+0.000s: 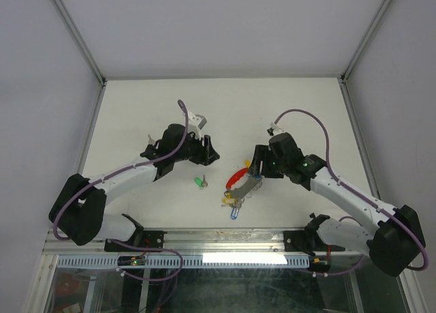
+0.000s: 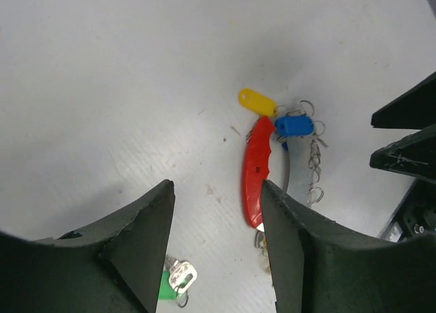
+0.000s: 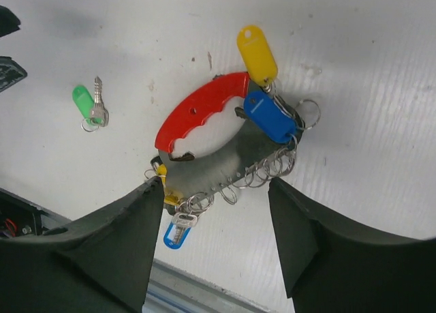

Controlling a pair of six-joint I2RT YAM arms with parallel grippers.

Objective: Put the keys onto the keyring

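Note:
The keyring (image 1: 243,188) lies on the white table, a dark grey metal piece with a red handle (image 3: 201,110). Key tags hang on it by small rings: a yellow tag (image 3: 257,55) and a blue tag (image 3: 270,117) at one end, another yellow tag (image 3: 172,194) and a blue-headed key (image 3: 179,230) at the other. Apart to the left lies a loose key with a green tag (image 3: 83,100). My right gripper hovers over the keyring, open and empty. Left of it, above the table, my left gripper stands part open with nothing between its fingers.
The back of the white table (image 1: 225,101) is clear. A metal rail (image 1: 216,238) runs along the front edge. Both grippers are fairly close, with a small gap between them. Grey walls (image 1: 41,108) stand at the sides.

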